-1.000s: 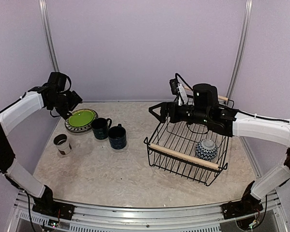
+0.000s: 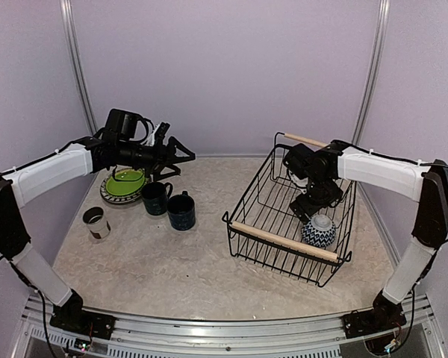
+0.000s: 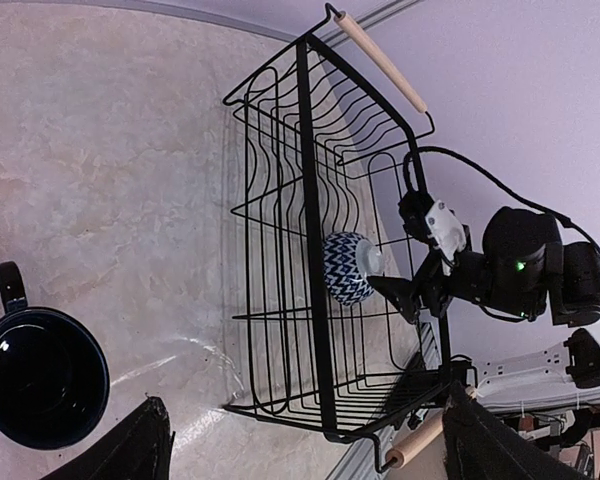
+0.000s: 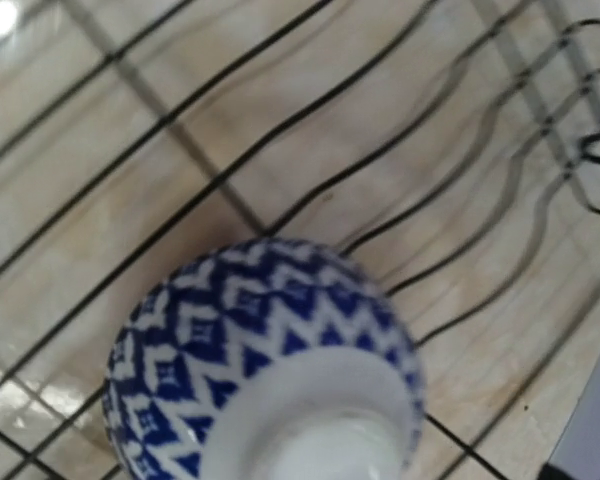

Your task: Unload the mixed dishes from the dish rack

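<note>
A wire dish rack [image 2: 284,242] with wooden handles holds one blue-and-white patterned bowl [image 2: 318,233], upside down; it fills the lower right wrist view [image 4: 250,330]. My right gripper [image 2: 306,209] reaches down into the rack just above the bowl, open. My left gripper [image 2: 175,160] is raised above the dishes on the left, open and empty. Two dark mugs [image 2: 182,216] [image 2: 156,201], a green plate [image 2: 123,180] on a patterned plate [image 2: 113,199], and a metal cup [image 2: 96,224] stand on the left of the counter.
The counter [image 2: 164,276] is clear at the front left and centre, and between the mugs and the rack. Walls stand close at the back and both sides.
My right gripper has moved right and down into the rack toward the bowl. My left gripper has moved right, from over the plates to above the mugs. The dishes have not moved.
</note>
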